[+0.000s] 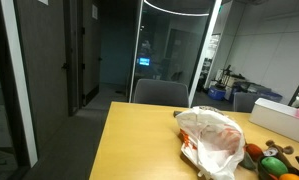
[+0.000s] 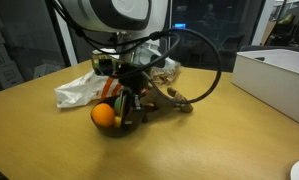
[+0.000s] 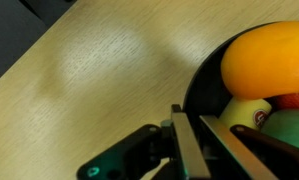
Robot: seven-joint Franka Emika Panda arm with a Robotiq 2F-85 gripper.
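A black bowl (image 2: 101, 128) stands on the table, holding an orange fruit (image 3: 267, 58), a green piece (image 3: 289, 127), a red piece (image 3: 293, 101) and a yellowish one (image 3: 245, 112). At its edge, my gripper points down with its fingers close together. They appear shut on the bowl's rim, which runs into them in the wrist view; their very tips are hard to make out. Exterior view 1 shows part of the fruit, including the green piece (image 1: 273, 167), at the right edge.
A crumpled white plastic bag (image 1: 211, 142) lies beside the bowl. The white box (image 1: 281, 122) stands at the table's far right. Brown objects (image 2: 177, 102) sit near the bowl. Bare table (image 1: 139, 150) extends left of the bag.
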